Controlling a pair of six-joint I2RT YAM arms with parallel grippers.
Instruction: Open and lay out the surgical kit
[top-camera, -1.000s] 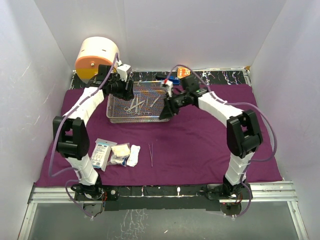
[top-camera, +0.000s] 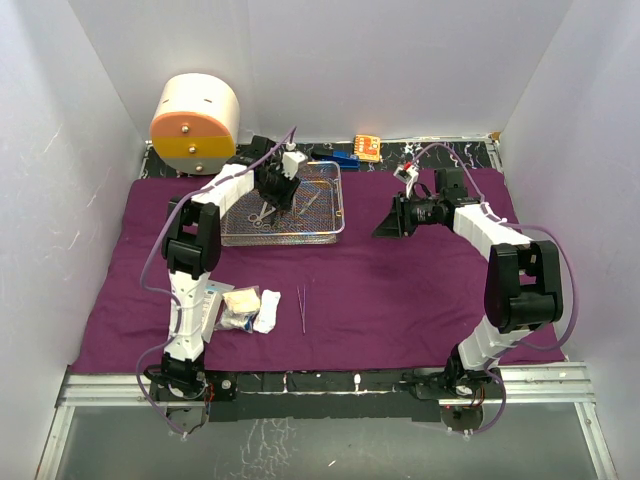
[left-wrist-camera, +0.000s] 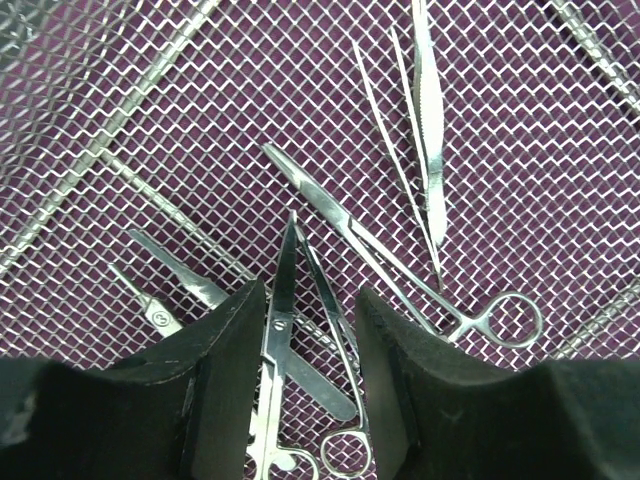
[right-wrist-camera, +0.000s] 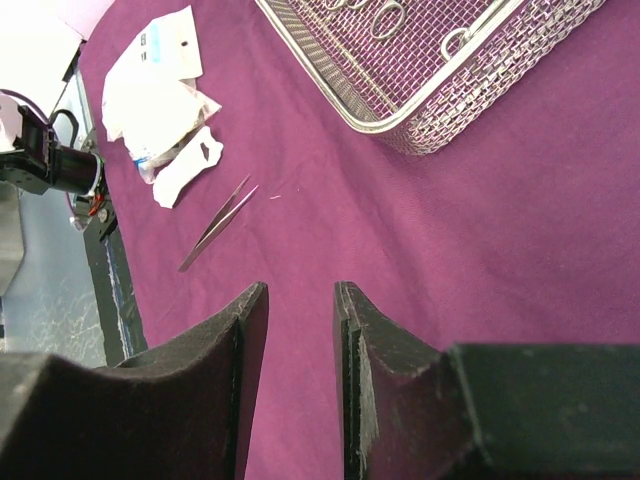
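A wire mesh tray (top-camera: 282, 239) stands at the back left of the cloth with several steel instruments in it. Over it hangs my left gripper, part open and empty. Below its fingers, in the left wrist view, lie a pair of scissors (left-wrist-camera: 279, 340), a clamp (left-wrist-camera: 350, 228) and a scalpel-like handle (left-wrist-camera: 205, 290); tweezers (left-wrist-camera: 428, 120) rest farther off. My right gripper, open with only cloth beyond its fingers, is above bare cloth right of the tray. Another pair of tweezers (top-camera: 303, 310) lies on the cloth at the front.
Packages (top-camera: 238, 308) and a white folded item (top-camera: 267, 311) sit at the front left. Behind the tray are an orange-and-cream drum (top-camera: 196, 120), a blue object (top-camera: 340, 158) and an orange box (top-camera: 367, 148). The cloth's right half (top-camera: 400, 300) is clear.
The left gripper has moved right, farther over the tray. My right gripper has swung right, away from the tray's edge to above the open cloth. The tray and instruments appear unmoved.
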